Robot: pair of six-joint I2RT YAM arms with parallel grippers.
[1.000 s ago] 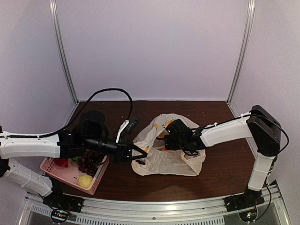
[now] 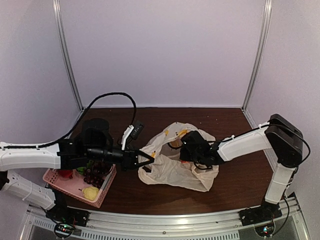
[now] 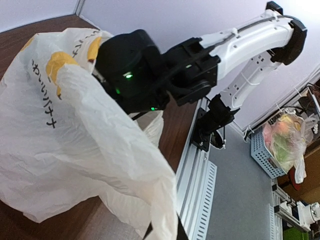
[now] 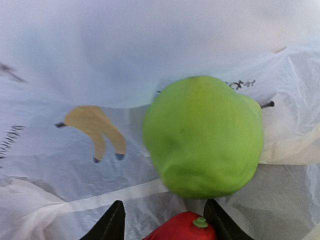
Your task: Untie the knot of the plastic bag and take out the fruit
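The white plastic bag [image 2: 175,176] lies open on the dark table, its mouth spread. My left gripper [image 2: 151,158] is shut on the bag's left edge; in the left wrist view, the pulled-up plastic [image 3: 160,200] runs down to its fingertips. My right gripper reaches inside the bag. Between its fingers sits a red fruit or vegetable with a green stem end [image 4: 185,229], its lower part cut off by the frame. Just beyond it, a green apple-like fruit [image 4: 205,137] with a dark stem rests against the printed plastic.
At the left, partly beneath the left arm, a pink basket [image 2: 103,194] holds dark grapes [image 2: 92,180], a red fruit [image 2: 65,173] and a yellow one [image 2: 90,193]. A blue basket [image 3: 265,159] with bagged produce stands beyond the table. The table's back and right are clear.
My left gripper has shifted slightly left with the bag's edge.
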